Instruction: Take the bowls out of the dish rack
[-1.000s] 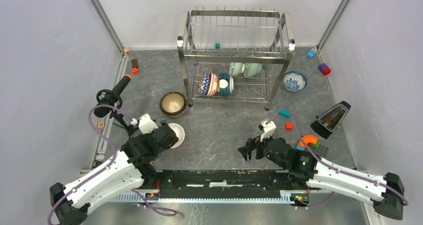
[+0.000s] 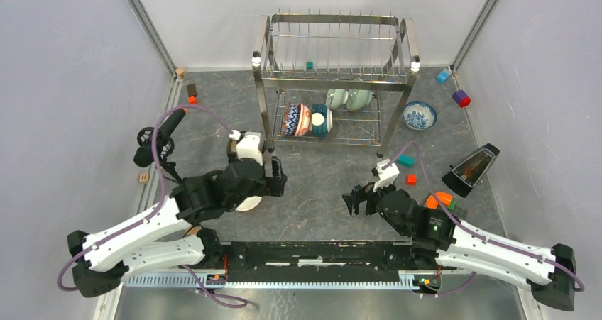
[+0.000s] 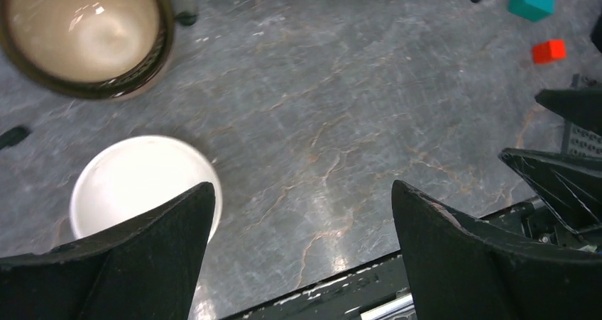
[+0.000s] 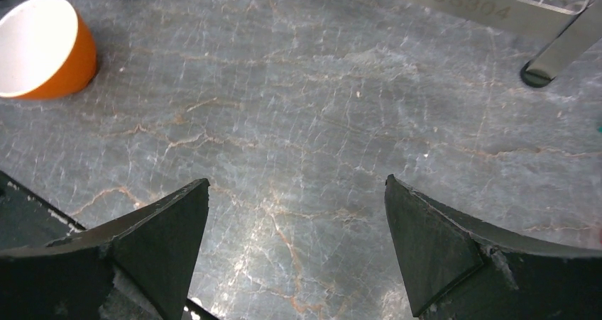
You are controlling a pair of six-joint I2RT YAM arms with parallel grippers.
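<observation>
A steel dish rack (image 2: 334,84) stands at the back. Its lower tier holds patterned bowls (image 2: 297,120), a blue bowl (image 2: 321,125) and pale green bowls (image 2: 358,98). My left gripper (image 2: 275,177) is open and empty over the table, in front of the rack's left side. Below it in the left wrist view are a brown bowl (image 3: 89,25) and a white dish (image 3: 142,171). My right gripper (image 2: 360,198) stands open and empty low over the table, right of centre.
A blue-white bowl (image 2: 419,116) is right of the rack. A dark appliance (image 2: 468,171) and small coloured blocks (image 2: 411,180) lie on the right. The centre table before the rack is clear.
My left arm has moved right and toward the rack, now covering much of the brown bowl in the top view. The right gripper has shifted slightly; the bowls stay put.
</observation>
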